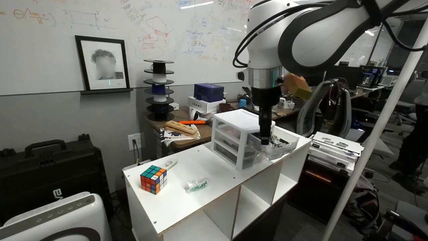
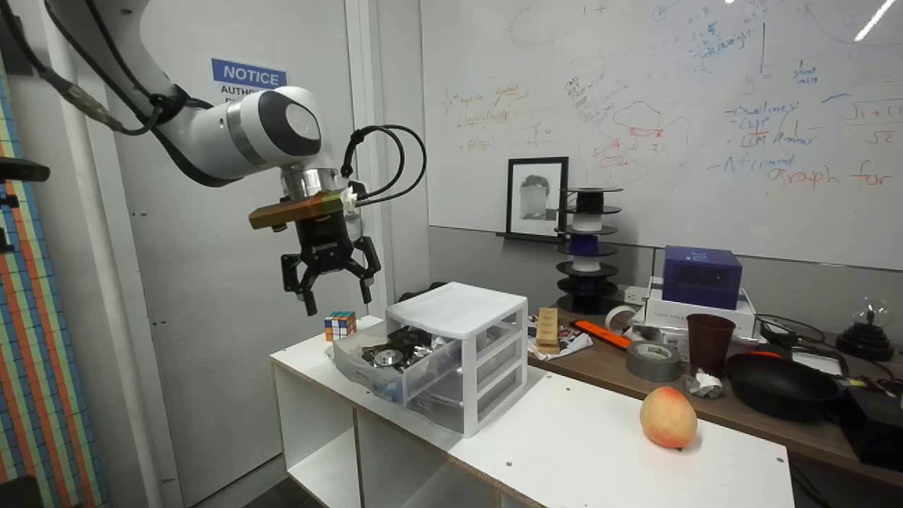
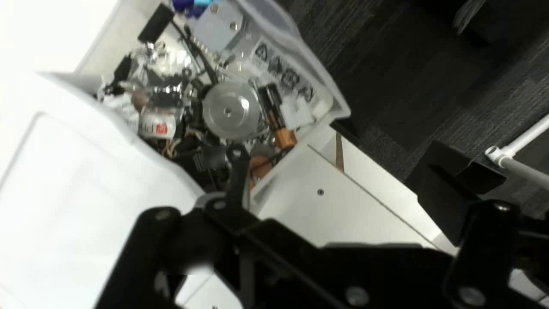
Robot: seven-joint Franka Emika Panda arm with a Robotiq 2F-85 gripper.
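My gripper (image 2: 339, 298) points downward with its two fingers spread wide and nothing between them. In exterior view 1 it appears edge-on, the fingertips (image 1: 264, 138) overlapping the drawer in the picture. The white drawer unit (image 2: 457, 309) stands on the white shelf. Its clear top drawer (image 2: 432, 382) is pulled out and full of small metal and electronic parts (image 3: 231, 110). From the wrist, one finger (image 3: 238, 175) overlaps the drawer's edge; the other finger (image 3: 437, 190) appears beyond the shelf edge, over the floor. How high the fingertips are above the drawer is hard to tell.
A Rubik's cube (image 1: 153, 179) and a clear packet with green print (image 1: 196, 185) lie toward one end of the shelf (image 1: 182, 209). A yellow-red fruit (image 2: 669, 418) sits on the shelf in exterior view 2. Bare shelf surface separates the packet from the drawer unit.
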